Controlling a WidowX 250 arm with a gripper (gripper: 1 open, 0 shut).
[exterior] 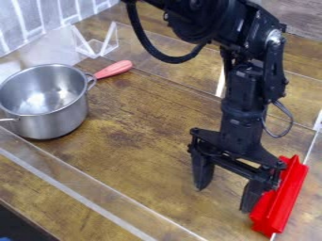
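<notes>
My black gripper [225, 188] is low over the wooden table, open, its two fingers spread apart with nothing visible between them. A red block-like object [287, 198] lies at the right, just beside and partly behind the right finger; whether they touch I cannot tell.
A steel pot [44, 99] stands at the left. Behind it lie a pink-handled utensil [113, 69] and a clear plastic piece [56, 45]. The table's middle and front [126, 188] are clear.
</notes>
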